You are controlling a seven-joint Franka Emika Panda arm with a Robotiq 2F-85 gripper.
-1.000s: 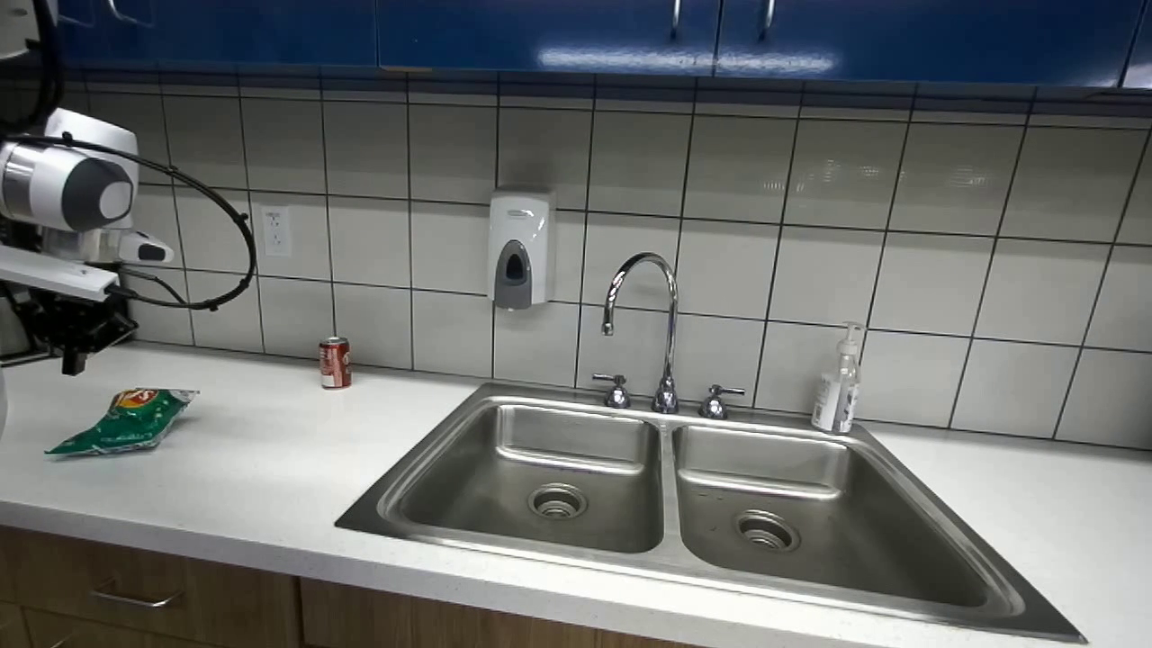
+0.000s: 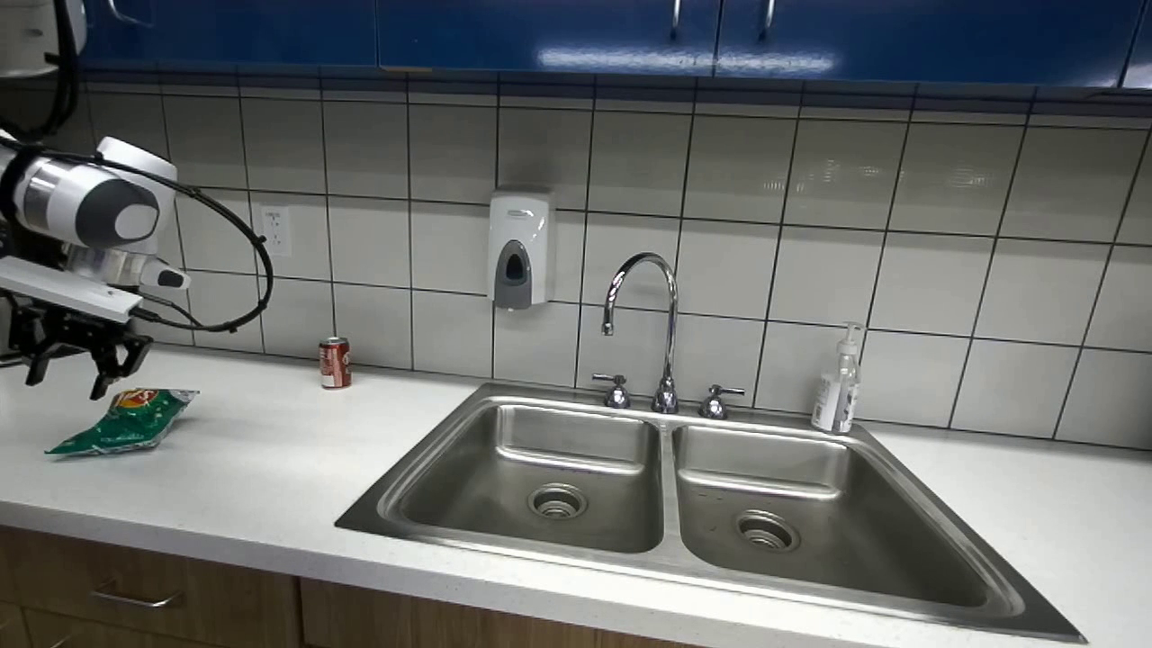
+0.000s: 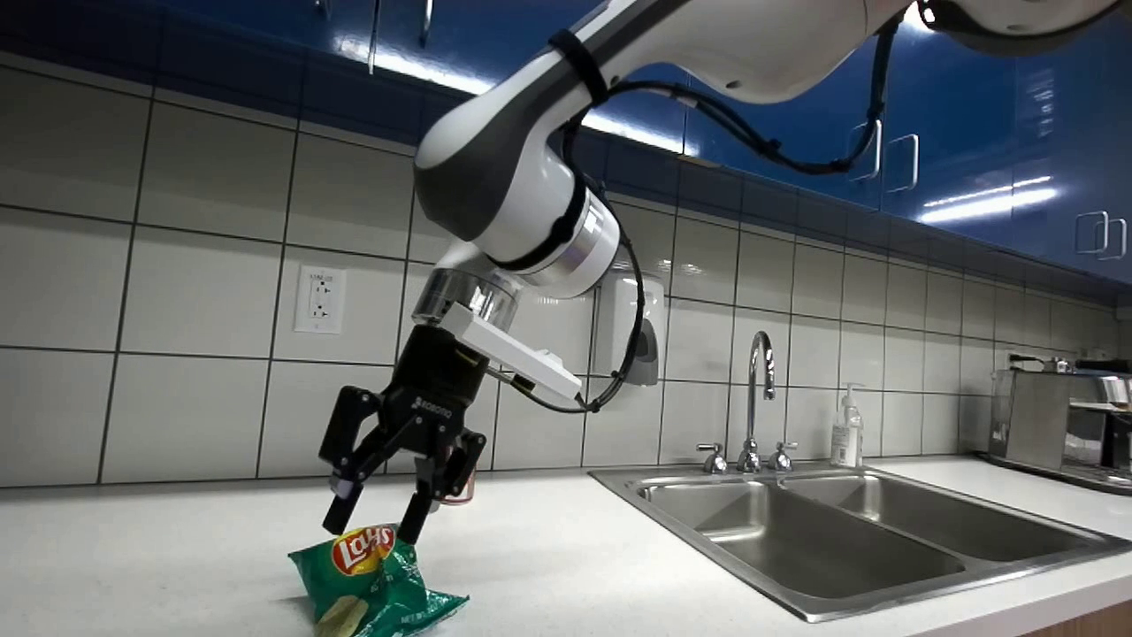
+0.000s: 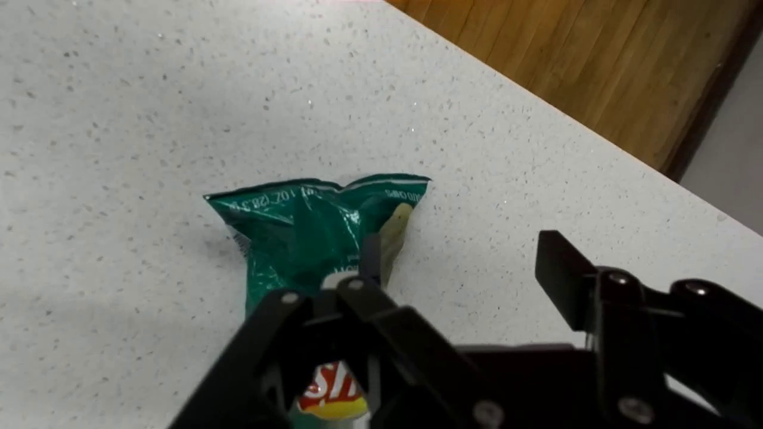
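Note:
A green Lay's chip bag (image 2: 131,419) lies on the counter at the left, its red and yellow logo facing up. Just above its back end, my gripper (image 2: 69,380) is open with empty space between its fingers. In the second exterior view the gripper (image 3: 376,522) points down at the logo end of the bag (image 3: 394,596). From the wrist, one finger (image 4: 369,256) overlaps the bag (image 4: 300,236), while the other finger (image 4: 561,279) is over bare counter to the bag's right. The gripper's linkage hides part of the bag there.
A red soda can (image 2: 335,363) stands near the tiled wall. Farther right is a double sink (image 2: 667,486) with a faucet (image 2: 666,356) and a soap bottle (image 2: 839,389). Between bag and sink the counter (image 2: 292,454) is clear.
My gripper has moved right in the first exterior view and sits nearer the bag. Its fingers, close together before, are now spread apart. The bag and can have not moved.

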